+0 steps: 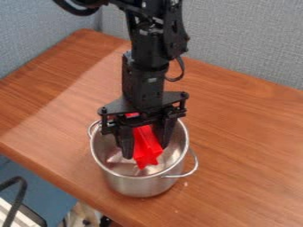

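My black gripper (143, 122) hangs over a steel pot (165, 180) near the front left of the wooden table, shut on a red object (147, 151). The red object is held partly inside the pot, angled downward, with its upper part hidden behind the gripper. The pot has wire side handles and a shiny interior.
The wooden table (243, 142) is clear to the right and at the back. Grey walls stand behind it. The table's left front edge drops to a blue floor, with a dark cable and pale items at bottom left.
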